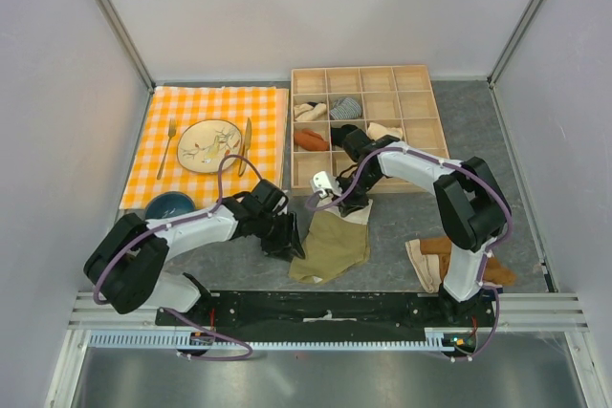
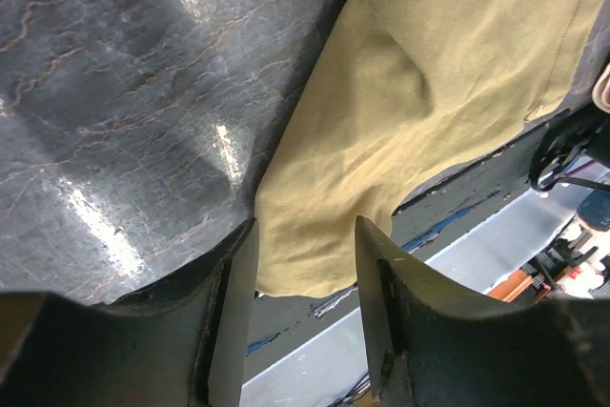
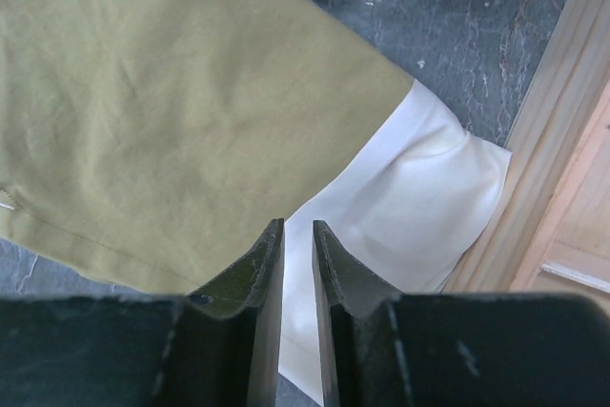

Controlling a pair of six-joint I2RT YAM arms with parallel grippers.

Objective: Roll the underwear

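The olive-green underwear [image 1: 333, 244] lies spread flat on the dark marbled table, its white band [image 3: 381, 207] at the far end by the wooden box. In the left wrist view, its near narrow end [image 2: 310, 245] reaches between the fingers of my left gripper, which is open above the cloth near its front left edge. My right gripper stands part open over the white band, its fingertips a little apart. No cloth is visibly pinched in either gripper. In the top view the right arm covers part of the band.
A wooden compartment box [image 1: 311, 174] holding rolled garments borders the white band. To the left are a blue bowl [image 1: 169, 205] and a plate [image 1: 209, 146] on a checkered cloth [image 1: 153, 174]. Brown and cream folded cloths [image 1: 445, 260] lie at right.
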